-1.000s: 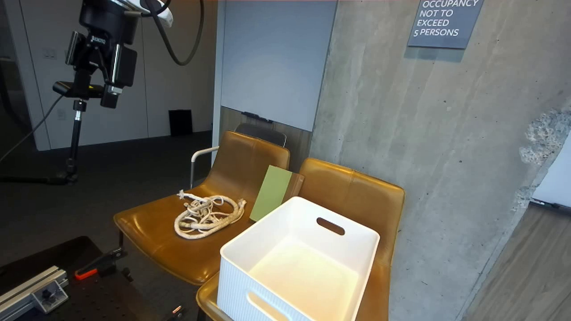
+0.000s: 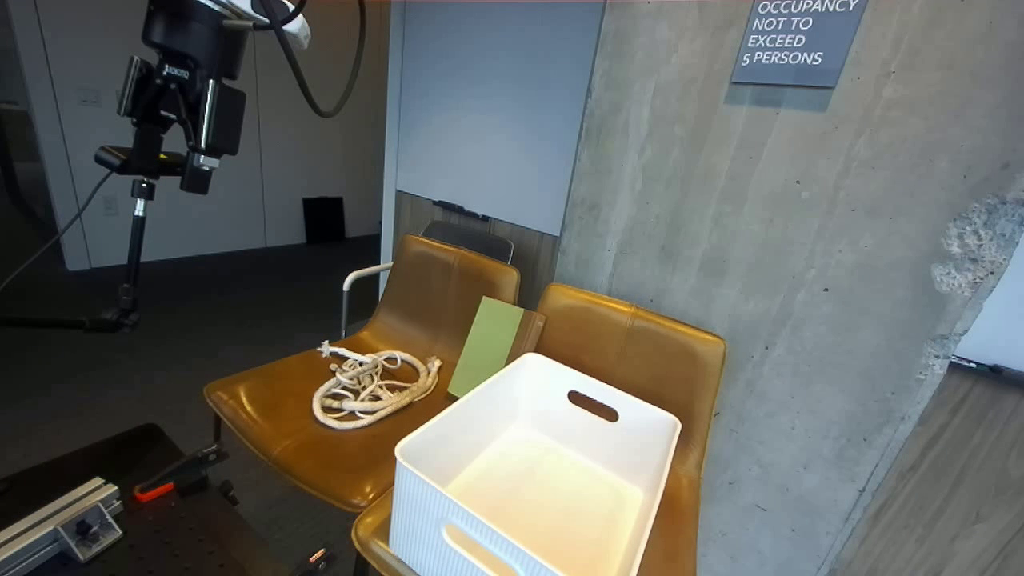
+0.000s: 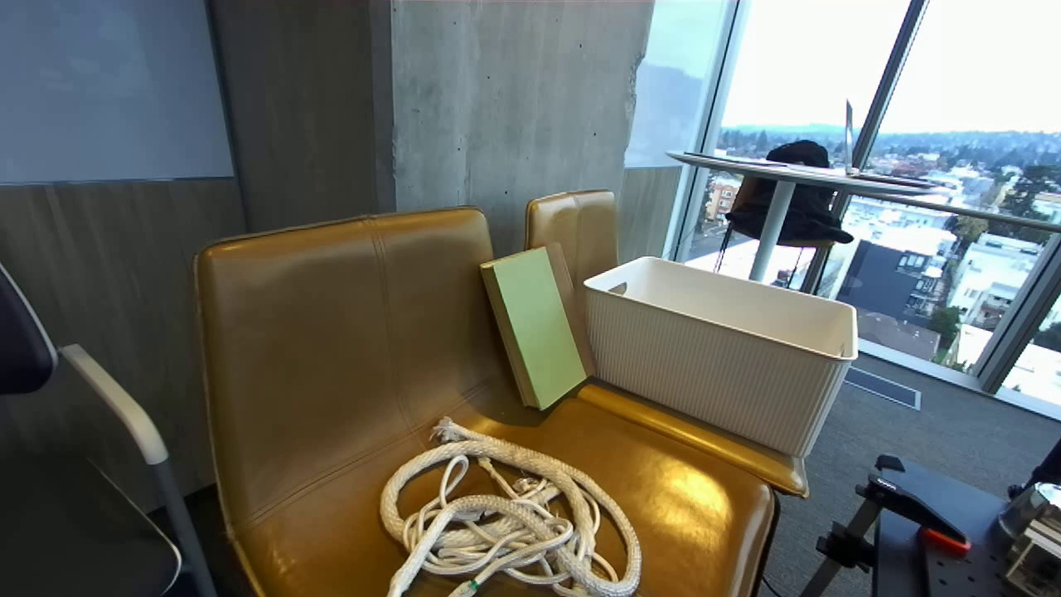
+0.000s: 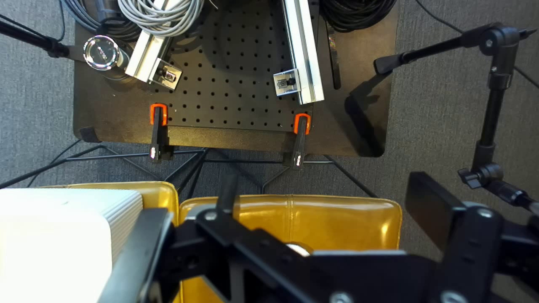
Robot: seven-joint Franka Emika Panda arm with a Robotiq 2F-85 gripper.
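Observation:
High at the left of exterior view 1, my gripper (image 2: pixel 174 158) hangs well away from the chairs. The wrist view shows its fingers (image 4: pixel 434 214) spread wide, with nothing held between them. A bundle of off-white rope (image 2: pixel 338 398) lies loosely coiled on the seat of one tan chair (image 2: pixel 264 408). Beside it, a green box-like block (image 2: pixel 487 338) leans tilted near the chair backs. The white bin (image 2: pixel 547 485) rests on the neighbouring chair; its visible interior is empty. In the wrist view, gripper parts cover most of the rope chair's seat.
A dark perforated work table (image 4: pixel 227 91) carries metal rails (image 4: pixel 305 55), orange-tipped clamps (image 4: pixel 158 128) and cable coils (image 4: pixel 161 15). A black jointed stand (image 4: pixel 490 116) rises at the table's side. Behind the chairs is a concrete wall (image 2: pixel 816 317).

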